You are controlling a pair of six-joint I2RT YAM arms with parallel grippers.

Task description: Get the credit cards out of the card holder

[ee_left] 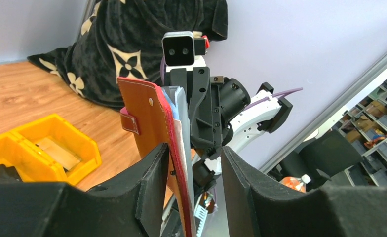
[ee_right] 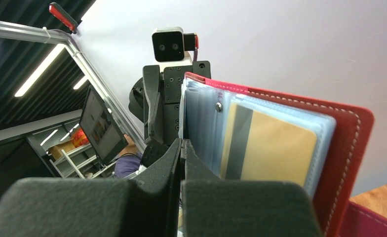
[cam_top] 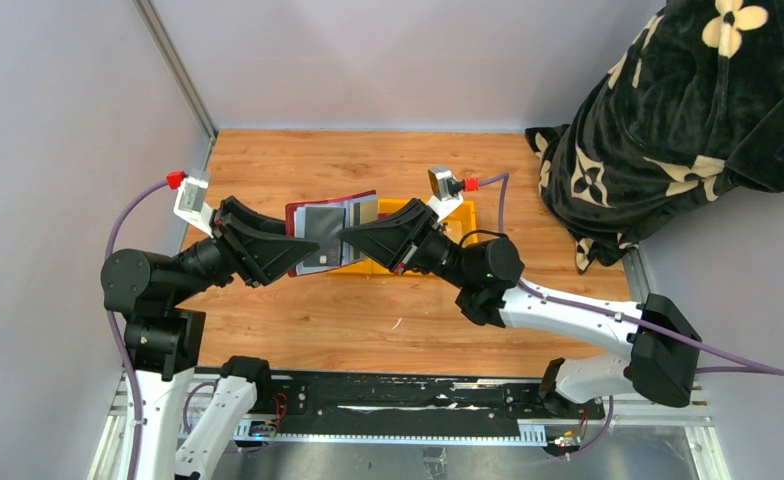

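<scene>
A red card holder (cam_top: pixel 294 268) hangs open in the air between the two arms, its pale sleeves spread out. A dark card (cam_top: pixel 324 228) shows among the sleeves; a gold card (ee_right: pixel 275 150) sits in a clear sleeve. My left gripper is part open around the holder, which stands near its left finger with a gap on the other side. My right gripper is shut, its tips on the thin inner edge of the holder's sleeves; exactly which layers they pinch is hidden.
Below the holder, a yellow two-part box (ee_left: pixel 53 123) rests on the wooden table (cam_top: pixel 368 330) with a flat tan item in one compartment. A dark patterned cloth (cam_top: pixel 668 140) is heaped at the back right. The front of the table is clear.
</scene>
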